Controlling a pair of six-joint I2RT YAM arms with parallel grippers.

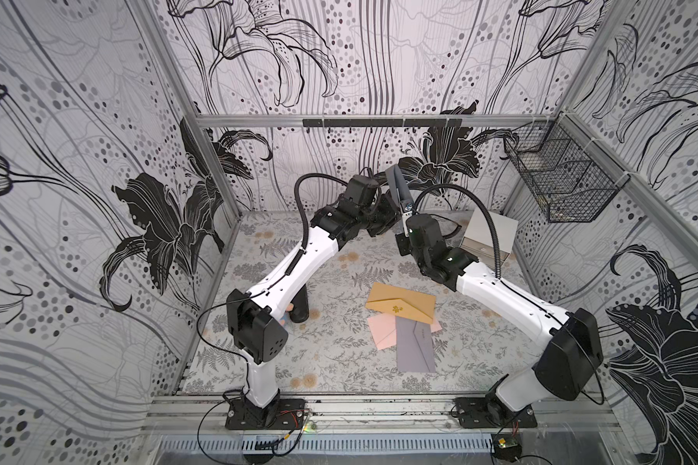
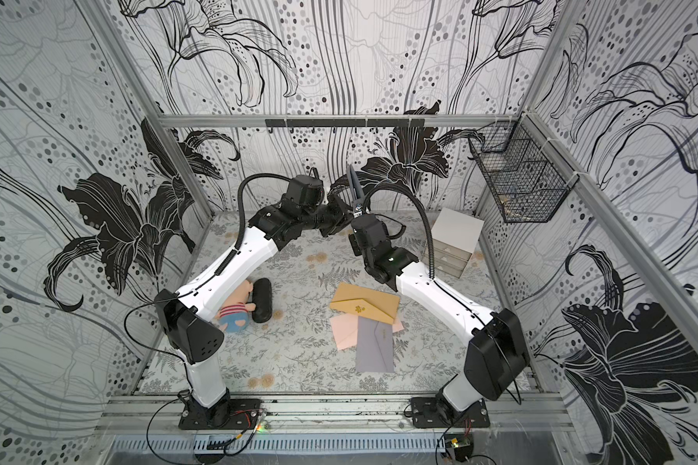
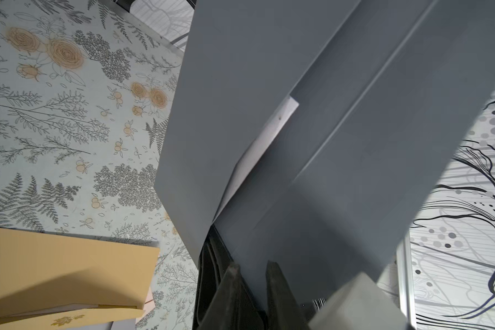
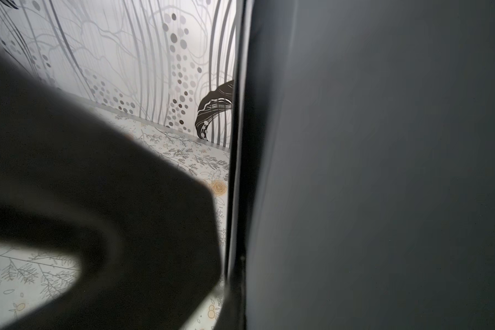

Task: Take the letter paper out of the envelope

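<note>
A dark grey envelope stands upright in the air with its flap open. From its pocket peeks the white edge of a letter paper. My right gripper is shut on the envelope's lower end; its black finger shows at that corner in the left wrist view. My left gripper is partly open, its tips close in front of the envelope's lower part, with nothing seen between them. In the right wrist view the grey envelope fills the right side, and the right fingertips cannot be made out.
An orange envelope, a pink envelope and a lavender envelope overlap on the table. A small drawer box stands back right. At left lie a doll and a black cylinder. A wire basket hangs at right.
</note>
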